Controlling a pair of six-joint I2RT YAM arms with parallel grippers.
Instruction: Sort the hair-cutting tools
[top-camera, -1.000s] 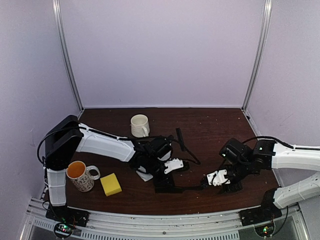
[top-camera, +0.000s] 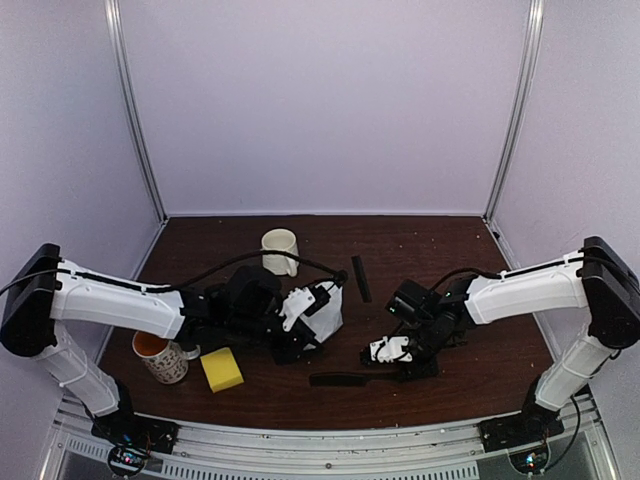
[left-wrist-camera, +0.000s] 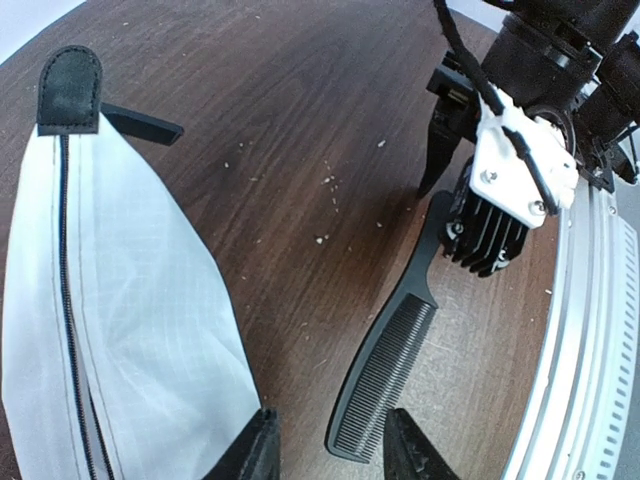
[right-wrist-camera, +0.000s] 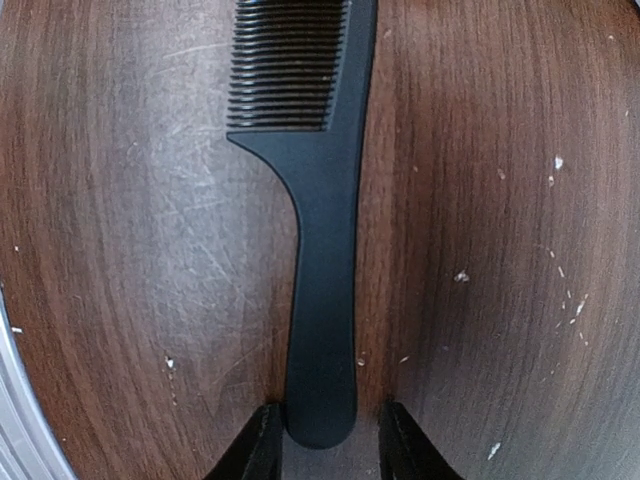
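A black comb (left-wrist-camera: 385, 370) lies on the table near the front edge. In the right wrist view its handle end (right-wrist-camera: 320, 380) sits between the open fingertips of my right gripper, low over the table. My left gripper is part open, empty, above the table between the comb and a white zippered pouch (left-wrist-camera: 140, 300) with a black leather tab. A second dark flat item (top-camera: 361, 280) lies behind the pouch; its type is unclear.
A white mug (top-camera: 280, 241) stands at the back. A patterned mug (top-camera: 164, 365) and yellow sponge (top-camera: 222, 370) are at the front left. The back right of the table (top-camera: 440, 245) is clear.
My left gripper has moved back and left, away from the comb, uncovering more of the pouch. My right gripper has moved leftward along the comb's handle.
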